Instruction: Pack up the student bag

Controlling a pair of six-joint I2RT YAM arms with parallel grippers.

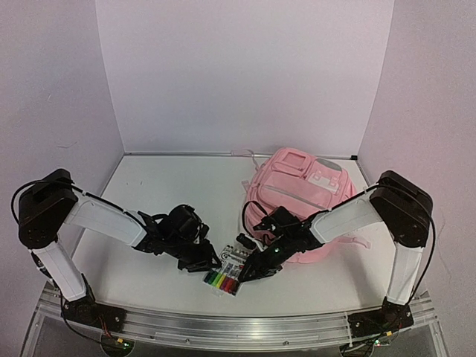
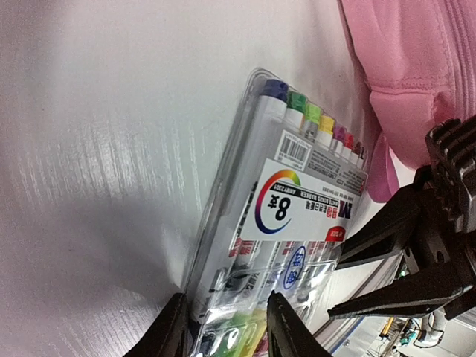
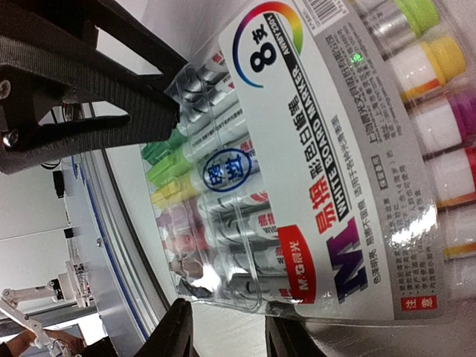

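Observation:
A clear flat pack of coloured whiteboard markers lies on the table between my two grippers, caps towards the back in the left wrist view. My left gripper is at its left edge, fingers apart, one beside the edge and one over the pack. At the right edge is my right gripper, its fingers also spread, close to the pack's side. Neither is seen clamped on it. Behind and to the right lies the pink student bag, partly covered by my right arm.
The bag's pink side comes close to the pack's far corner. A metal rail runs along the front edge. White table at the back left is bare.

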